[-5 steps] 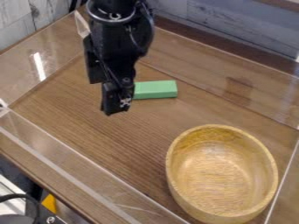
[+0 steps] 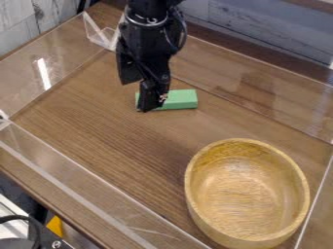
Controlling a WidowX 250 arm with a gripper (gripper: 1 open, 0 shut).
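My black gripper [image 2: 143, 89] hangs from the top centre of the camera view over the wooden table, its fingers open. Just below and to the right of it lies a green rectangular block [image 2: 173, 99], its left end close to or behind the fingers; whether they touch it I cannot tell. A round light wooden bowl [image 2: 247, 220] sits at the lower right.
The table [image 2: 111, 146] is bare to the left and in the middle. Raised edges and a wall run along the back, and clear plastic pieces show at the left edge.
The gripper has moved back, toward the top of the view, and slightly right, closer to the green block. The block and bowl have not moved.
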